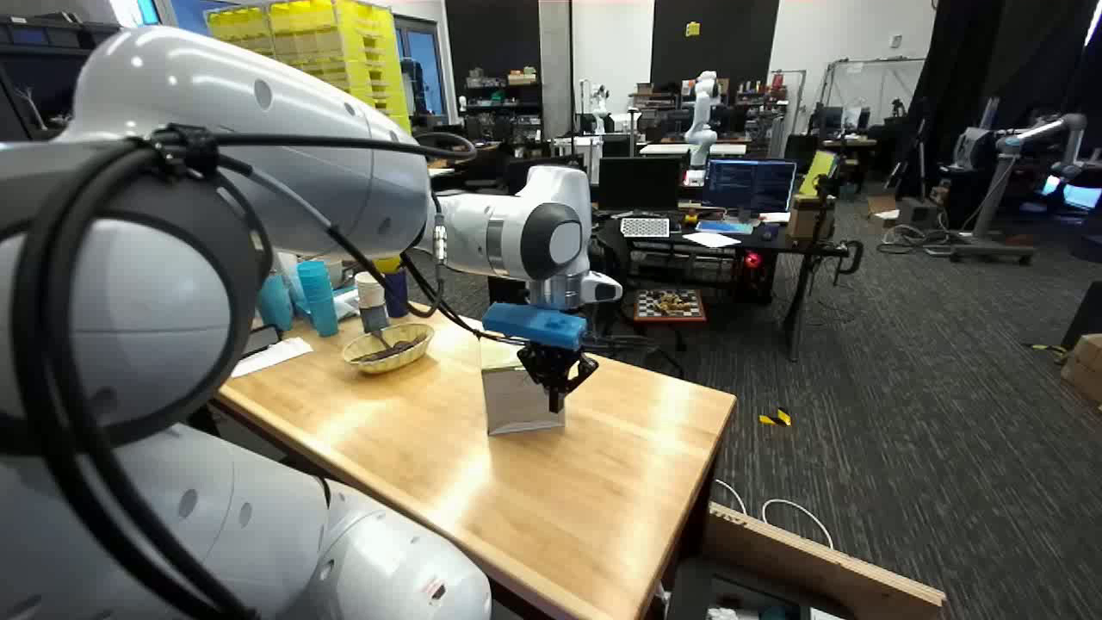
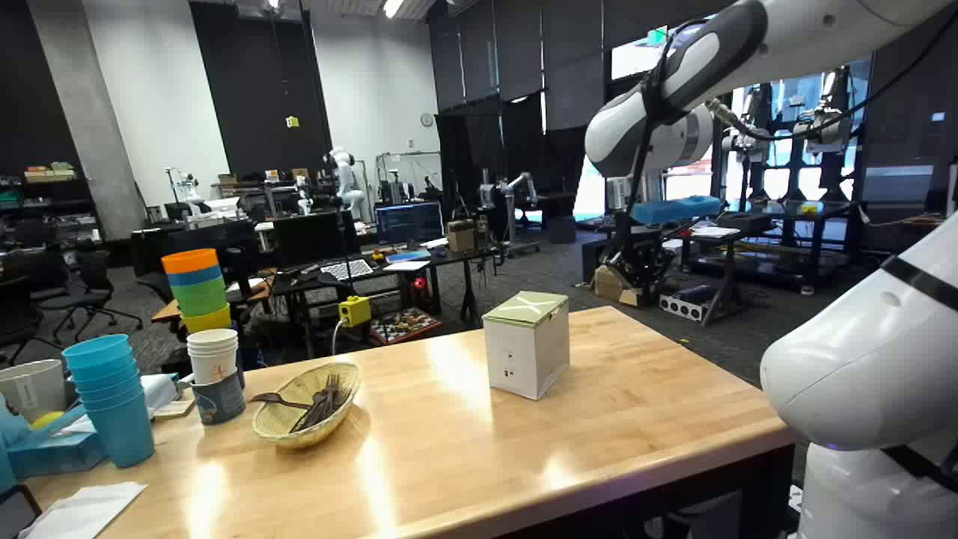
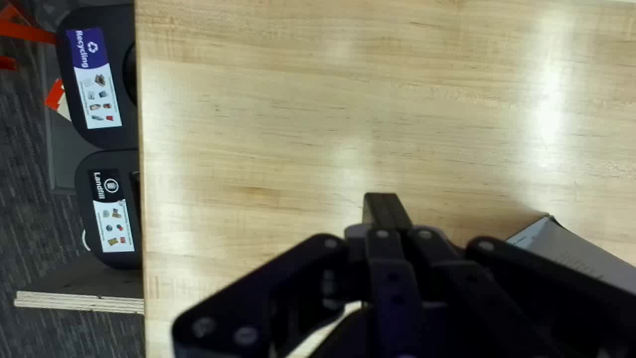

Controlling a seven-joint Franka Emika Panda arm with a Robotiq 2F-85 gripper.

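Note:
My black gripper [image 1: 555, 401] points down in exterior view 1, in line with the white box [image 1: 504, 401]. The wrist view has the fingertips of the gripper together, nothing showing between them, over bare wood. That box [image 3: 569, 247] is at the lower right there, beside the gripper and partly hidden by its linkage. Exterior view 2 puts the gripper [image 2: 635, 283] to the right of the box [image 2: 516, 359] and higher; the box stands upright on the table with a pale green top.
A wicker basket [image 2: 305, 439] with dark forks, stacked blue cups [image 2: 121, 418] and white paper cups [image 2: 214, 359] occupy the table's left part. Recycling and landfill bins [image 3: 107, 209] stand against one table edge. Much of the wooden tabletop [image 1: 578, 517] is clear.

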